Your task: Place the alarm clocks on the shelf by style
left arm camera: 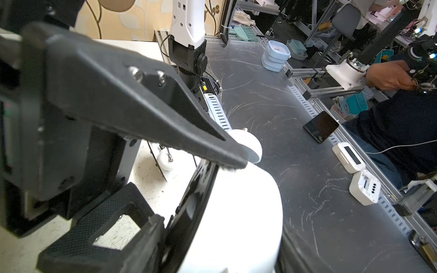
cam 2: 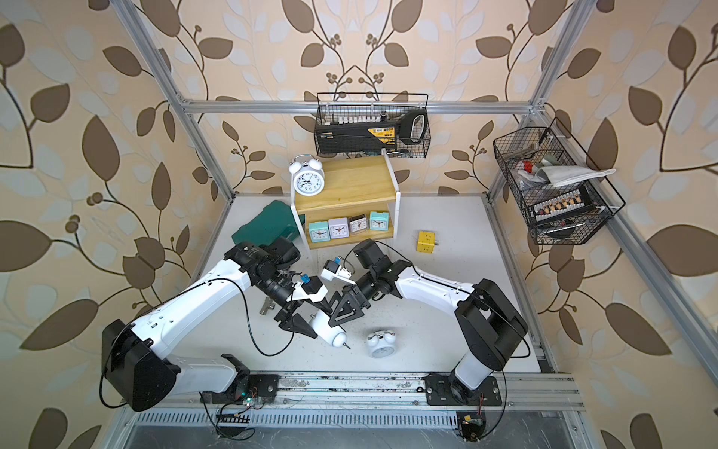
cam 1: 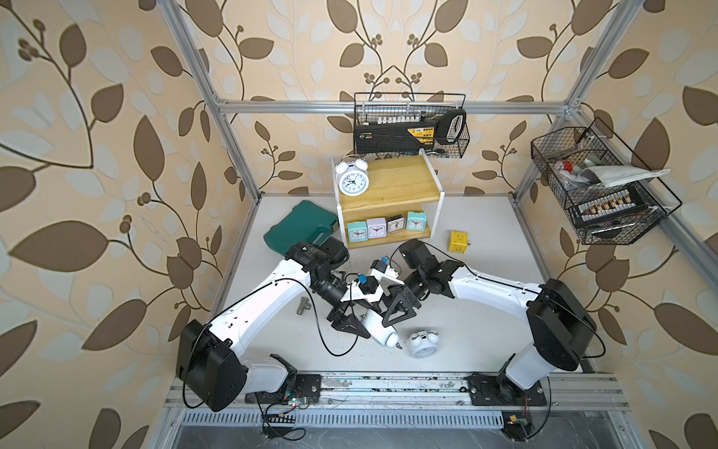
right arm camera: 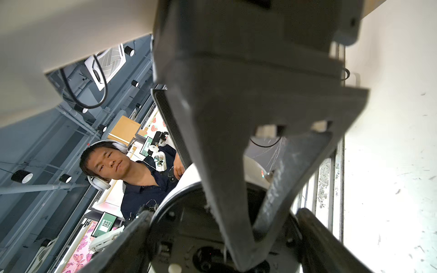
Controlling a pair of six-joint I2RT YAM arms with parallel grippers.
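Note:
A white twin-bell clock (cam 1: 351,179) stands on the shelf's upper board. Four small square clocks, among them a mint one (cam 1: 357,231) and a lilac one (cam 1: 376,229), stand on the lower board. Another white clock (cam 1: 423,345) lies at the table's front. A white clock (cam 1: 381,330) is tilted between both grippers. In the left wrist view it (left arm camera: 241,209) sits among my left gripper's (cam 1: 353,320) fingers, which look part open; their contact is unclear. My right gripper (cam 1: 394,310) is at the same clock, its fingers spread around it in the right wrist view; contact is hidden.
A green case (cam 1: 295,224) lies left of the shelf and a yellow block (cam 1: 458,241) right of it. A small metal object (cam 1: 303,305) is by the left arm. Wire baskets hang at the back and right. The table's right side is mostly clear.

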